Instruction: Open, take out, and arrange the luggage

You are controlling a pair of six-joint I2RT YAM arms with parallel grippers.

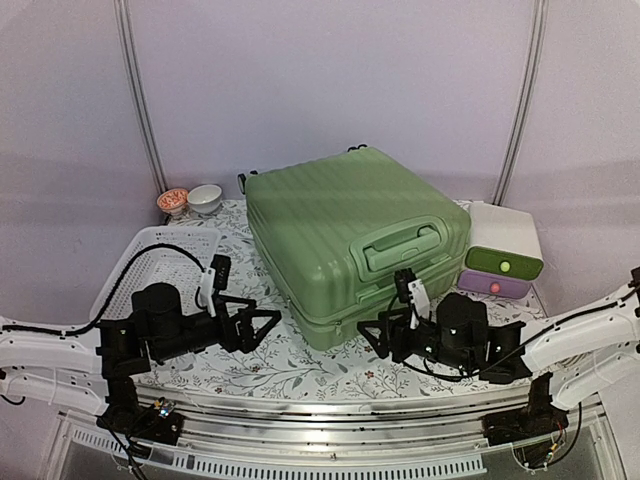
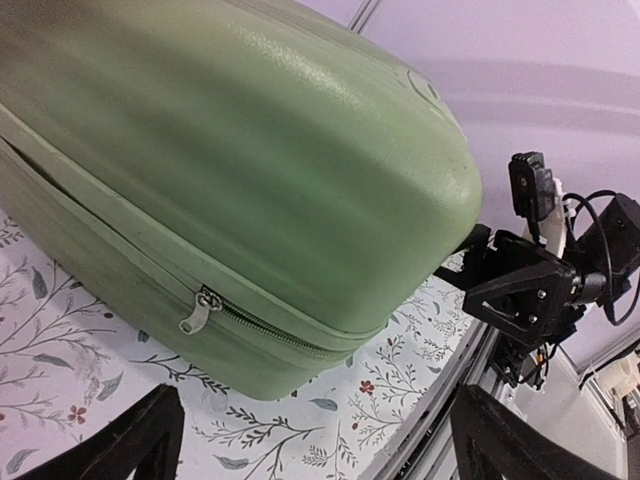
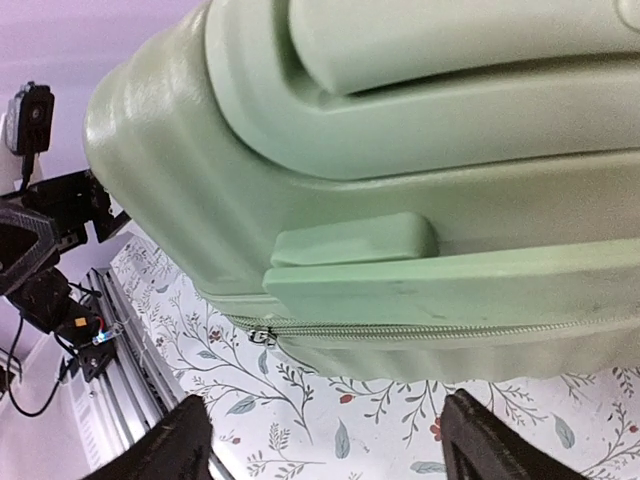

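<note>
A green hard-shell suitcase [image 1: 340,220] lies flat on the floral mat, its carry handle [image 1: 398,248] toward the front right. Zipper pulls show on the front seam [image 2: 200,312] in both wrist views. My left gripper [image 1: 255,330] stands open left of the suitcase's front corner, nothing between its fingers. My right gripper [image 1: 378,335] is at the suitcase's front, just below the handle side, its fingers apart with nothing seen between them; in the right wrist view they face the lower side and zipper [image 3: 450,330].
A white basket [image 1: 150,250] is at left, with two bowls [image 1: 204,197] behind it. Green and purple drawer boxes [image 1: 495,285] stand right of the suitcase. The metal front edge [image 1: 330,408] runs below both grippers, with a clear strip of mat before the suitcase.
</note>
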